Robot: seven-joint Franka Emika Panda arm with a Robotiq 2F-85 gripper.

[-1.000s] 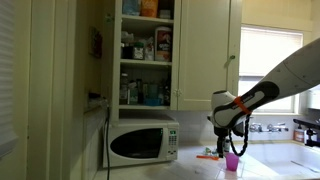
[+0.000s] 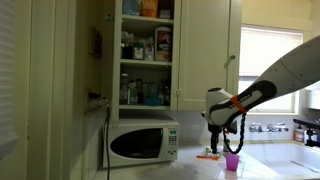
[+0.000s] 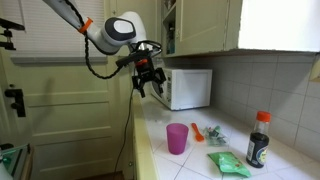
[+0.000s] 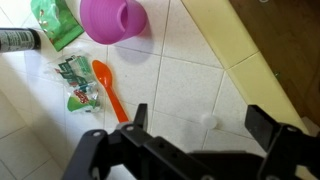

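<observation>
My gripper stands open above the white tiled counter [image 4: 180,85], nothing between its fingers. In the wrist view a pink cup [image 4: 113,17] lies beyond the fingers at the top, its mouth facing the camera. An orange spoon [image 4: 110,91] is on the tiles just left of the gripper. Beside it are a clear packet with green marks [image 4: 77,82] and a green packet [image 4: 60,22]. A dark bottle with a red cap [image 3: 258,140] stands upright on the counter, right of the cup in exterior view 2.
A white microwave [image 2: 143,141] sits at the back of the counter. Open shelves [image 2: 147,60] and cabinets [image 2: 208,55] hang above. The counter's front edge [image 4: 245,65] borders a drop to the floor. Bare tiles lie under the gripper.
In exterior view 1 the gripper has shifted slightly left over the last second, away from above the pink cup. The objects on the counter have stayed put.
</observation>
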